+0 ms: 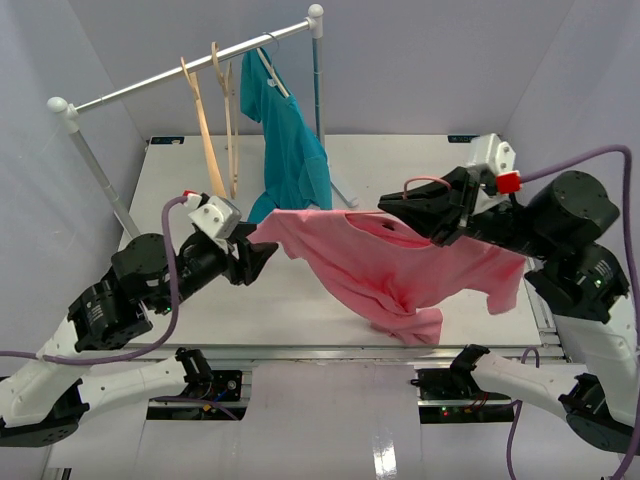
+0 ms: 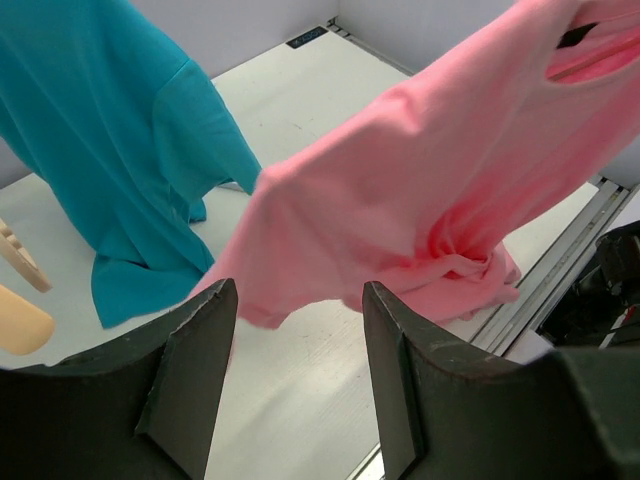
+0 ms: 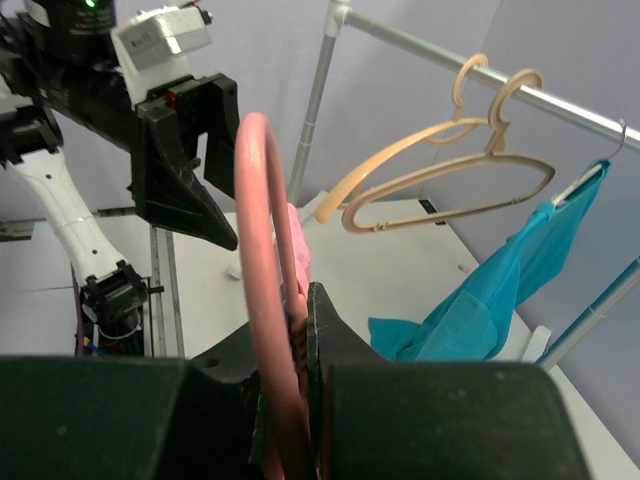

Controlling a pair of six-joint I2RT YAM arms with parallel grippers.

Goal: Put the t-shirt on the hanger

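Observation:
A pink t-shirt (image 1: 390,270) stretches in the air beneath my right gripper (image 1: 410,210), its lower part resting on the table. My right gripper is shut on a pink hanger (image 3: 265,250), which appears to run into the shirt. My left gripper (image 1: 250,255) is open at the shirt's left corner; in the left wrist view the pink cloth (image 2: 400,190) lies just beyond and between its fingertips, not visibly gripped.
A white rack (image 1: 250,45) at the back carries wooden hangers (image 1: 205,130) and a teal shirt (image 1: 290,150) on a hanger. The white table (image 1: 180,180) has free room at its back and left.

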